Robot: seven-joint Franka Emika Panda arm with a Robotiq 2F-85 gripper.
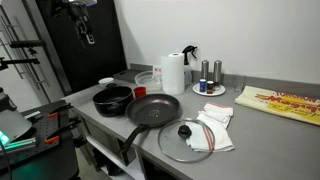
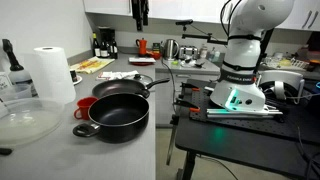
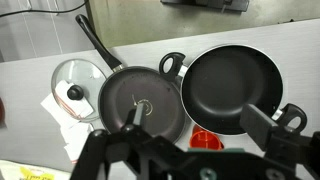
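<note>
High above the counter hangs my gripper, open with nothing between its fingers; in exterior view 1 it shows at the upper left, and in exterior view 2 at the top. A black two-handled pot [image 3: 225,85] lies below it, right of centre in the wrist view. Left of the pot is a dark frying pan [image 3: 125,100], its long handle pointing to the upper left. Both are empty. A glass lid [image 3: 88,76] with a black knob lies beside the pan. Close to the pot is a red cup [image 3: 205,138], partly covered by the gripper in the wrist view.
White cloths [image 1: 209,126] lie by the lid. Along the back stand a paper towel roll [image 1: 173,73], several shakers on a plate [image 1: 210,90] and a clear bowl [image 1: 148,80]. A patterned yellow mat [image 1: 280,103] covers the far right; bare counter [image 1: 260,150] lies in front of it.
</note>
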